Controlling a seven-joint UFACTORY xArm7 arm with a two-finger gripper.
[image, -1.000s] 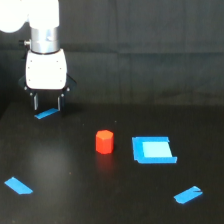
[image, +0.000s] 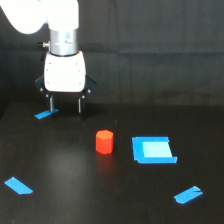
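A red block (image: 104, 142) rests on the dark tabletop near the middle of the camera view. To its right lies a white square (image: 157, 150) framed in blue tape (image: 150, 140), with nothing on it. Up and left of the block, at the back of the table, is my gripper (image: 66, 103). Its two fingers point down and stand well apart, the gap between them empty. No part of the gripper touches the block.
Strips of blue tape mark the table at the back left (image: 47, 114), front left (image: 18, 186) and front right (image: 188, 195). A dark wall (image: 150, 60) stands behind. Otherwise the tabletop is clear.
My gripper has moved to the right, nearer the red block's side of the table, and its fingers remain apart. The block and the taped square have stayed where they were.
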